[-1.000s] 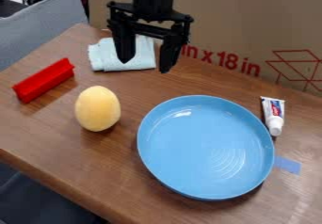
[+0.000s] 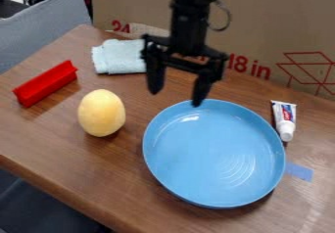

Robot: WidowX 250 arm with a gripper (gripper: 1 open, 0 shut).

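Note:
My black gripper (image 2: 177, 80) hangs open over the back middle of the wooden table, blurred, with nothing between its fingers. It is just above and behind the light blue plate (image 2: 214, 154). A yellow oval object (image 2: 101, 113) lies left of the plate, and a red bar-shaped object (image 2: 46, 83) lies at the left. A folded pale cloth (image 2: 118, 58) lies at the back left, partly behind the gripper. A white toothpaste tube (image 2: 285, 120) lies to the right of the plate.
A cardboard sheet (image 2: 288, 41) stands along the back edge. The table's left edge borders a dark gap and grey padding (image 2: 29, 31). Bare wood (image 2: 78, 154) shows at the front left.
My gripper has moved to the right over the last second, toward the plate's back edge. The objects on the table have not visibly moved.

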